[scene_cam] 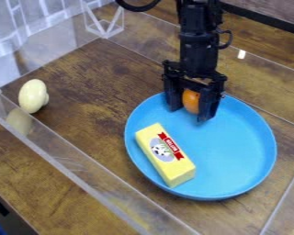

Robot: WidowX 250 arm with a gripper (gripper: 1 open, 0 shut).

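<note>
The black gripper (193,96) is lowered over an orange round object (191,107) near the back of a blue plate (242,156), its fingers around the object and hiding much of it. Whether the fingers press on it cannot be told. A yellow box (164,156) with a red label lies on the front left of the plate.
A white egg-like object (33,96) sits on the wooden surface (82,83) at the left. Pale edges border the surface at the upper left and lower left. The wood left of the plate is clear except for the white egg-like object.
</note>
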